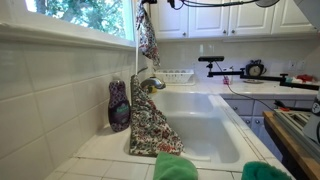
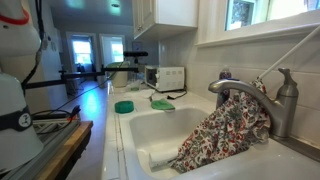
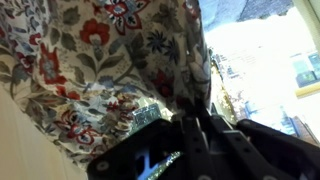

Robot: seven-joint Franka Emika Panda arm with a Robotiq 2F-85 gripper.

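Observation:
A floral-patterned cloth (image 3: 95, 65) fills the left of the wrist view, its folds gathering at the fingertips of my gripper, which is shut on it. In exterior view 1 my dark gripper (image 1: 149, 4) shows only partly at the top edge, by the window, with a piece of patterned cloth (image 1: 148, 42) hanging below it. More of the same pattern, a cloth (image 1: 152, 130), drapes from the faucet down to the sink's near edge. Exterior view 2 shows this cloth (image 2: 225, 130) hanging over the faucet; my gripper is outside that view.
A purple bottle (image 1: 119, 105) stands against the tiled wall left of the sink (image 1: 205, 130). Green cloths (image 1: 175, 168) lie along the near counter edge. A white dish rack (image 1: 176, 77) is at the back. The faucet base (image 2: 287, 105) rises beside the draped cloth.

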